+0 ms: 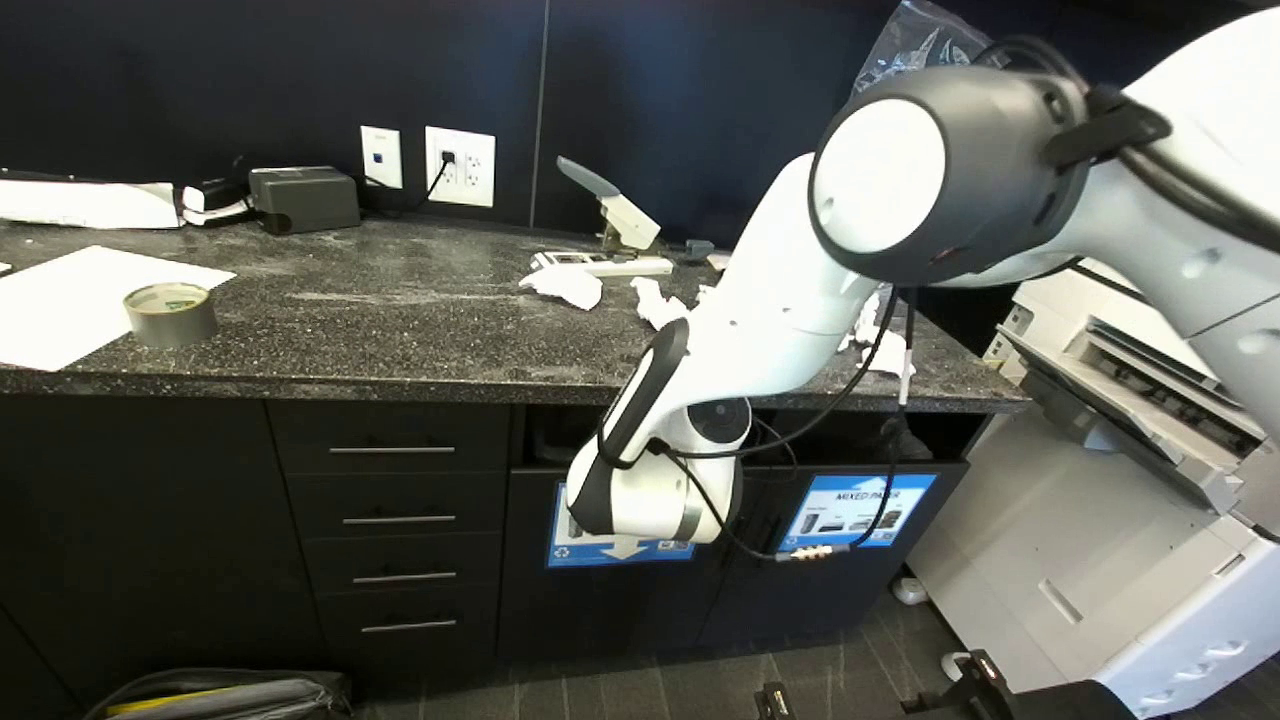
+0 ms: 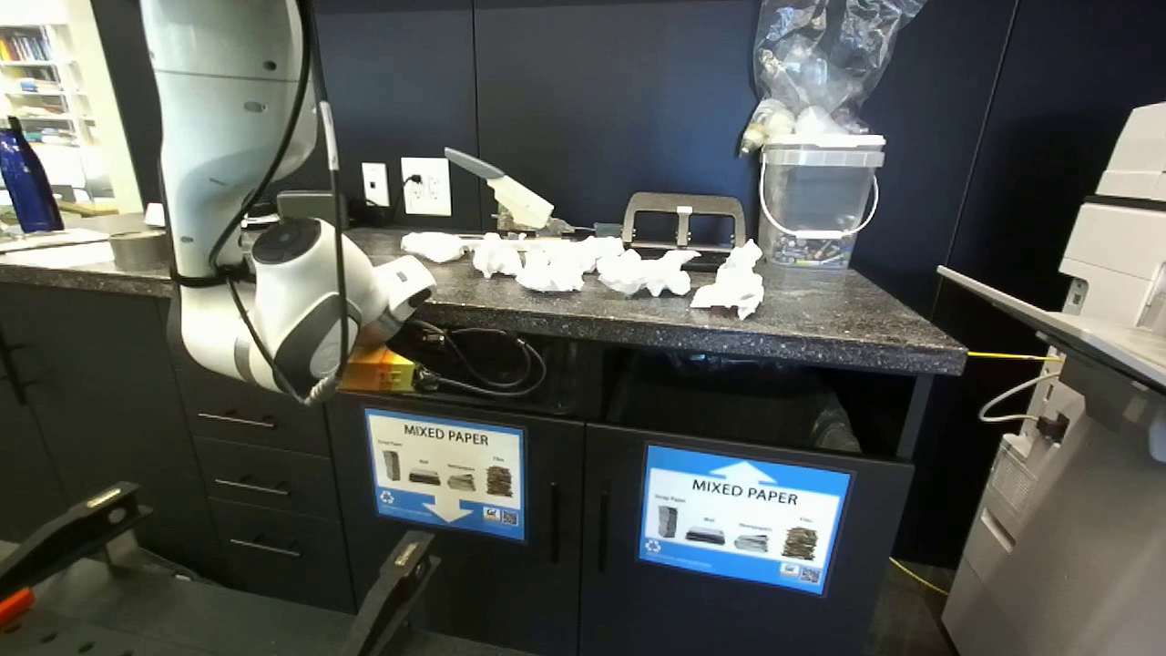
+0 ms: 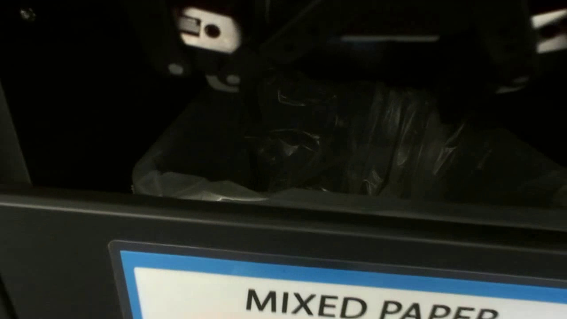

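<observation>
My gripper is open at the top of the wrist view, with its fingers (image 3: 210, 31) far apart and no object visible between them. Below it is a bin with a clear plastic liner (image 3: 212, 187), set behind the cabinet panel marked "MIXED PAPER" (image 3: 319, 305). The bin's inside is dark, so its contents cannot be made out. In exterior view 2, the arm's wrist (image 2: 301, 295) is before the left cabinet opening (image 2: 547, 377); the fingers are hidden there. Several crumpled white papers (image 2: 552, 268) lie on the counter.
The dark counter (image 1: 396, 336) overhangs the openings. On it stand a paper cutter (image 2: 525, 202), a hole punch (image 2: 685, 204) and a clear bucket (image 2: 809, 202). A tape roll (image 1: 172, 314) sits at the left. The printer (image 2: 1093, 383) is at the right. Cables (image 2: 514, 377) hang near the opening.
</observation>
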